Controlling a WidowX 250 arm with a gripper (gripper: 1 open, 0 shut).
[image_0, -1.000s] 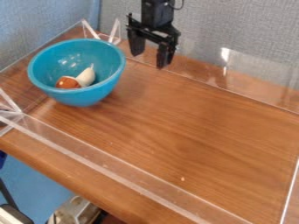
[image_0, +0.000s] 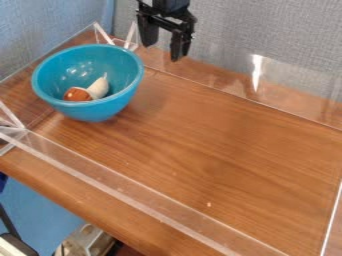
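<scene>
A turquoise bowl (image_0: 123, 92) sits at the left of the wooden table. Inside it lie a brown-orange round item (image_0: 76, 94) and a white garlic-like piece (image_0: 99, 85). My black gripper (image_0: 164, 36) hangs open at the top, behind and right of the bowl and above it, with nothing visible between its fingers.
Clear plastic edging runs along the table's back and front, with white corner braces at the left. A textured wall stands behind. The middle and right of the table are clear. Blue floor shows at lower left.
My gripper has risen and shifted left over the last second. The bowl and its contents look unchanged.
</scene>
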